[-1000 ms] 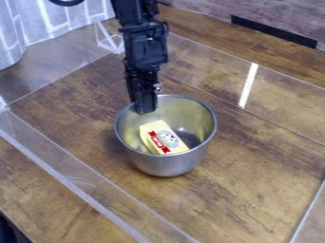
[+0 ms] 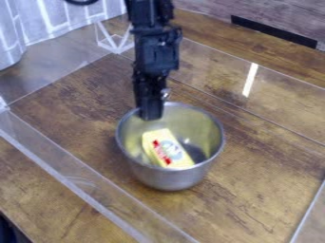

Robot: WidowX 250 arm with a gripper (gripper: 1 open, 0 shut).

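Note:
A steel bowl (image 2: pixel 193 169) sits on the wooden table (image 2: pixel 254 190), holding a pale yellow packet (image 2: pixel 165 148) with red and white print. My dark gripper (image 2: pixel 150 108) hangs from above at the bowl's back-left rim, its tip just over or inside the rim. It looks shut, with nothing seen between its fingers, though the image is blurred.
Clear plastic edging runs along the left and front of the table. A white draped object (image 2: pixel 28 28) is at the back left. The wood to the right and behind the bowl is clear.
The bowl and packet have shifted slightly right and toward the front over the last second, and the gripper has moved a little right with them. The picture is blurrier now.

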